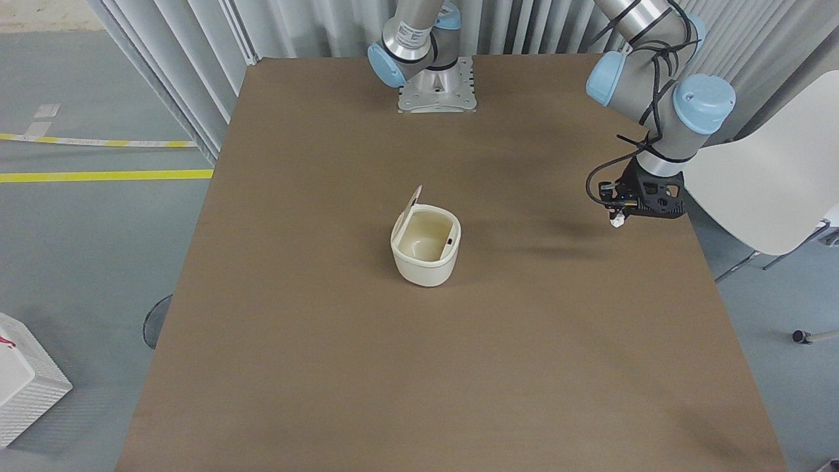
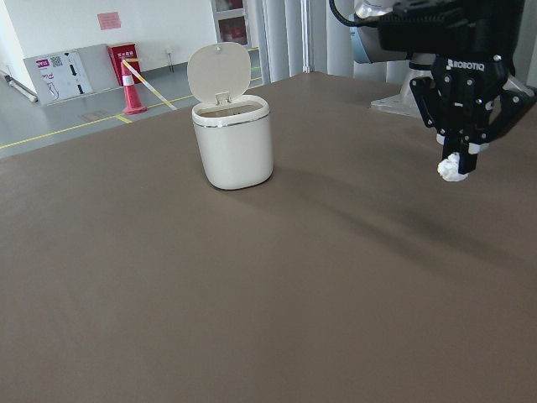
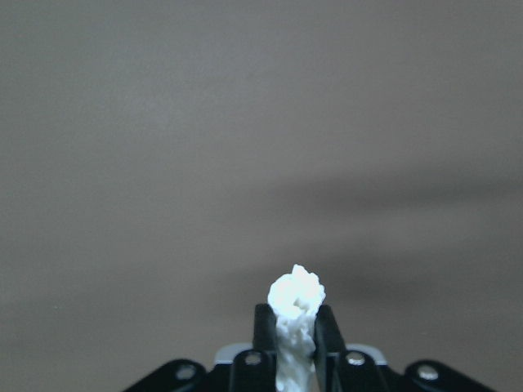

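My black gripper (image 2: 458,147) is shut on a crumpled white paper ball (image 3: 296,306), which sticks out from between the fingertips, over the brown table (image 2: 210,302). In the front view the gripper (image 1: 619,214) is at the table's right edge, the white bit (image 1: 618,221) showing beneath it. A white bin (image 1: 425,248) with its lid standing open (image 2: 218,71) is on the table to the left of the gripper, apart from it. The wrist view shows only tabletop beyond the held paper.
My own arm (image 1: 409,43) stands on a metal base at the table's back. A white chair (image 1: 767,165) is beside the right edge, curtains behind. The rest of the tabletop is clear.
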